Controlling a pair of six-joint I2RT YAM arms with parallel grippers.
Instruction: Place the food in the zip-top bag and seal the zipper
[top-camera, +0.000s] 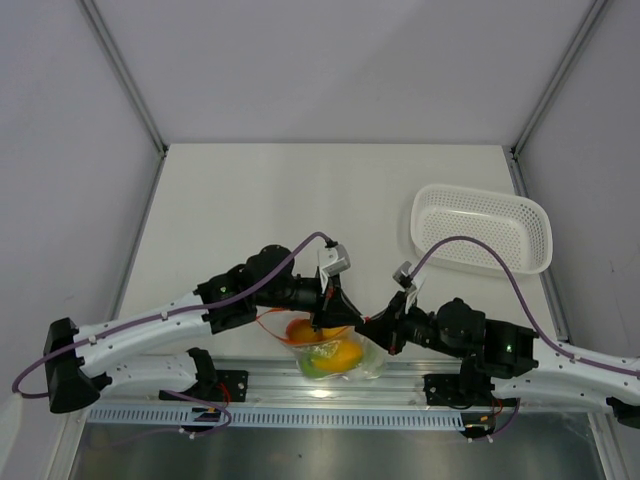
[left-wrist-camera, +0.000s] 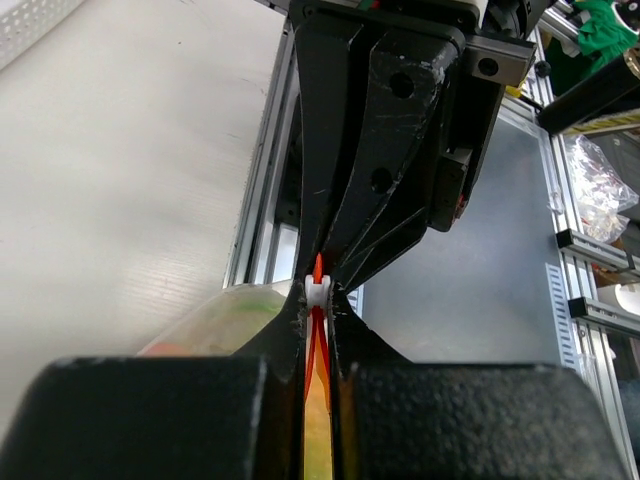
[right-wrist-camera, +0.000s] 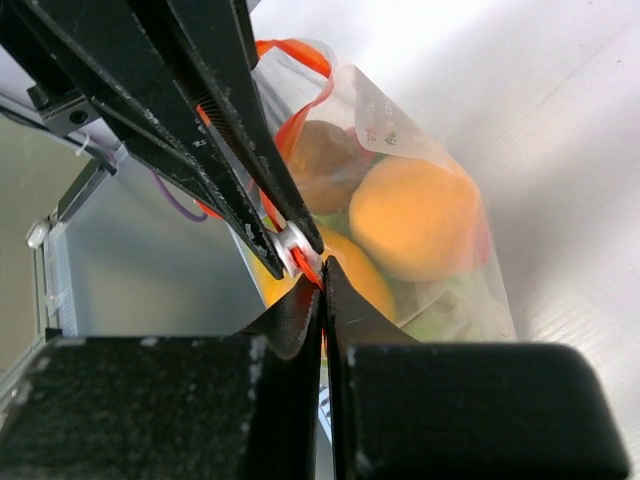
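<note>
A clear zip top bag (top-camera: 370, 366) with an orange zipper strip (top-camera: 275, 330) lies at the table's front edge. Inside are a yellow-green piece of food (top-camera: 337, 355), an orange fruit (right-wrist-camera: 418, 215) and a brown one (right-wrist-camera: 320, 165). My left gripper is shut on the white zipper slider (right-wrist-camera: 292, 248) at the bag's right corner. Close against it, my right gripper is shut on the thin orange zipper end. Left of the slider, the two orange strips stand apart in the top view. The arms hide part of the bag mouth.
An empty white basket (top-camera: 481, 228) stands at the right of the table. The table's back and middle (top-camera: 300, 200) are bare. A metal rail (top-camera: 270, 380) runs along the front edge, just under the bag.
</note>
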